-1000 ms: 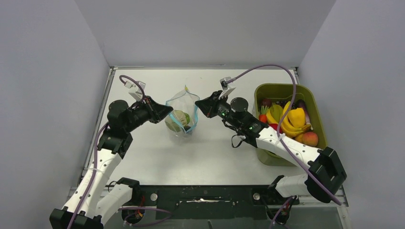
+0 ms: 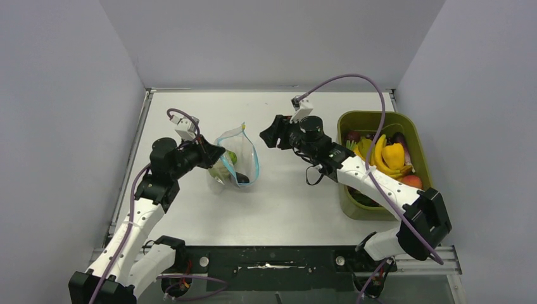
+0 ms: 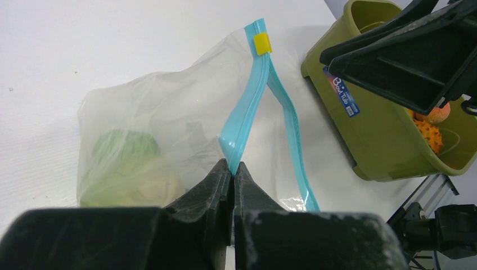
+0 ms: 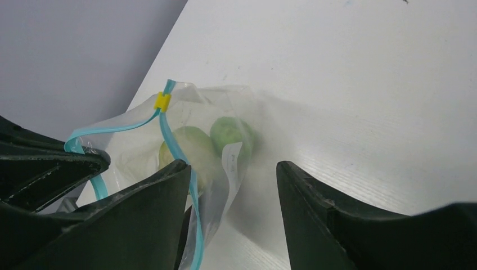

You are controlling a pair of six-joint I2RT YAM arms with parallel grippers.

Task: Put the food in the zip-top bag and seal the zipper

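A clear zip top bag (image 2: 244, 140) with a blue zip edge (image 3: 247, 107) and a yellow slider (image 3: 262, 43) stands on the table, its mouth spread. My left gripper is shut on one side of the blue edge. Inside the bag are green, rounded food items (image 4: 226, 133) and, in the top view, a dark one (image 2: 242, 178). To the right of the bag, apart from it, my right gripper (image 2: 270, 134) hangs with its fingers (image 4: 304, 197) spread and nothing between them. The yellow slider sits at the far corner of the mouth, away from both grippers.
An olive bin (image 2: 349, 120) on the right holds bananas (image 2: 382, 154), a yellow pepper (image 2: 393, 156) and other produce; my right arm reaches across it. The white table (image 2: 278, 215) is clear in front of the bag and behind it.
The right gripper was shut at the bag's right edge; it has opened and drawn away, lately backward. The left gripper shifted slightly left and the bag's mouth moved with it.
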